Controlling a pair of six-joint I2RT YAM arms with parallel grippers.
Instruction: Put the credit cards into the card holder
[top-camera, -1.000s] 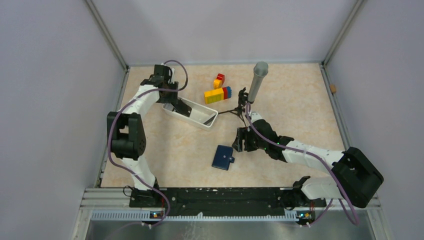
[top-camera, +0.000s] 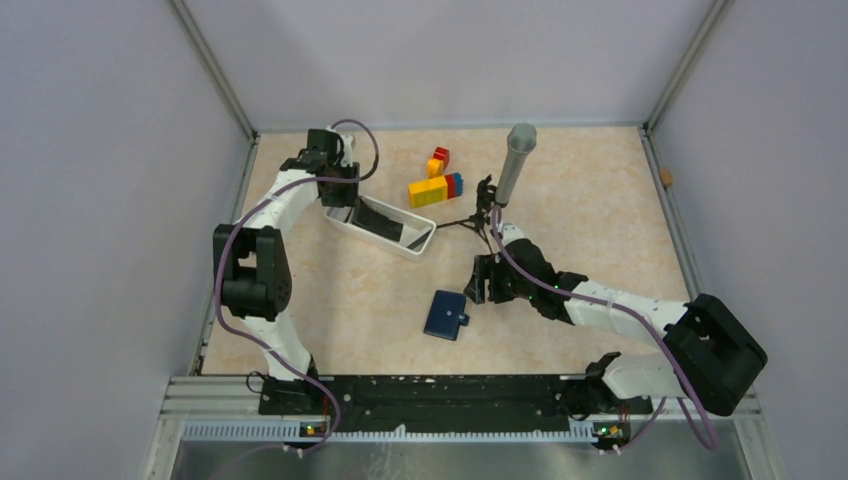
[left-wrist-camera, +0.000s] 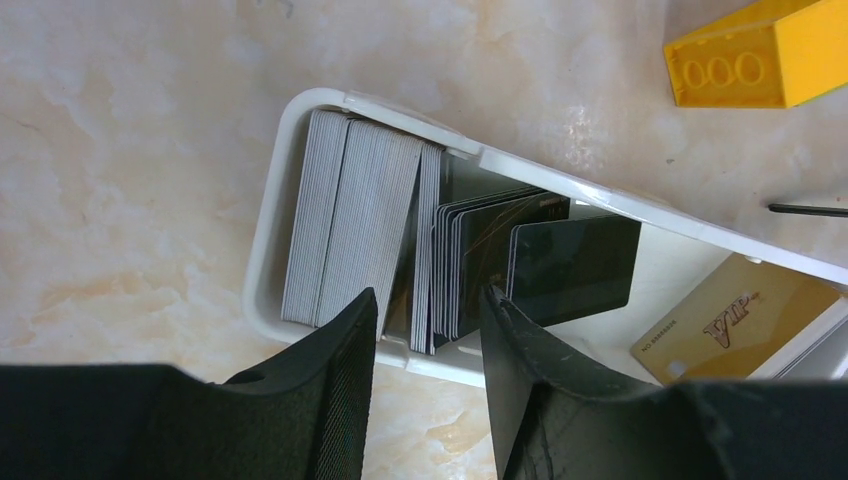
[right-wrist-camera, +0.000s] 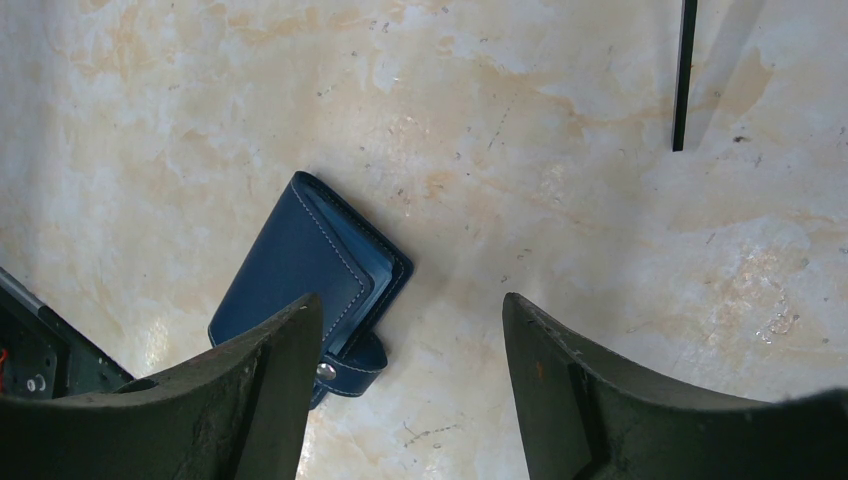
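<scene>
A white tray (left-wrist-camera: 262, 250) holds upright white-edged cards (left-wrist-camera: 350, 220) packed at its left end. Dark cards (left-wrist-camera: 575, 268) lean and spread toward its middle, and a gold VIP card (left-wrist-camera: 735, 320) lies at its right. Over the tray's left part is my left gripper, open, its fingers apart with card edges showing below the gap; whether they touch any card I cannot tell. The dark blue card holder (right-wrist-camera: 290, 265), with a snap strap, lies on the table in the right wrist view. Beside and above it, my right gripper stands open and empty.
Yellow, red and blue toy blocks (top-camera: 430, 191) sit behind the tray. A grey cylinder on a dark stand (top-camera: 516, 160) rises near the right arm, one thin leg reaching toward the tray. Table space around the card holder is clear.
Dark cards in the tray have slid and fanned out to the right, covering more of its floor. My left gripper has shifted slightly right; the right arm and card holder look unmoved.
</scene>
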